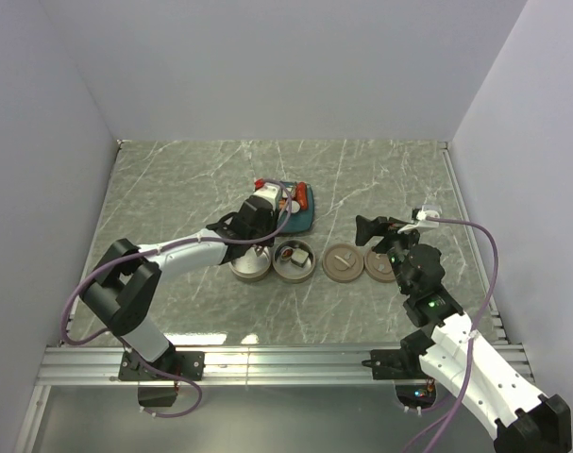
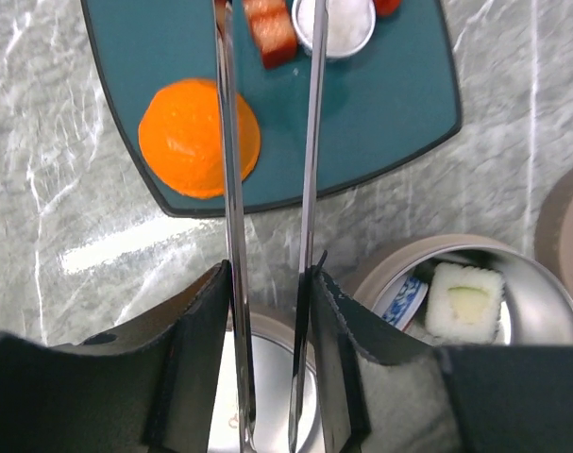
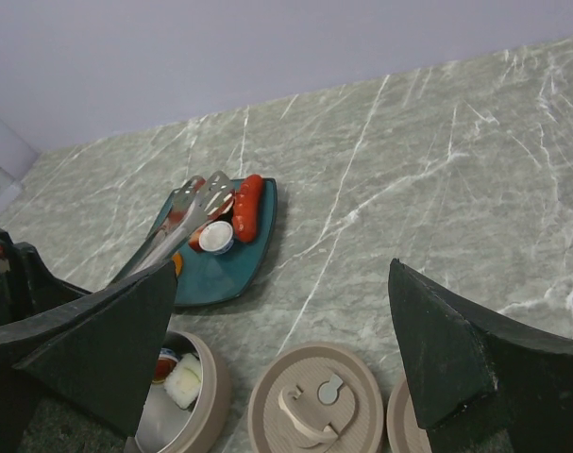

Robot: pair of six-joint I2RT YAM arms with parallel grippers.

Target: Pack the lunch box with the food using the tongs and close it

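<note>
My left gripper is shut on a pair of metal tongs, its fingers pressing the two arms from either side. In the right wrist view the tong tips reach over a teal tray, near a red sausage and a small white cup; whether they hold food cannot be made out. An orange round piece lies on the tray's near part. One round lunch box contains white and reddish food; the box beside it is partly hidden under the left gripper. My right gripper stands open and empty.
Two round brown lids lie on the marble table right of the boxes, one below the right gripper. The table's right and back areas are clear.
</note>
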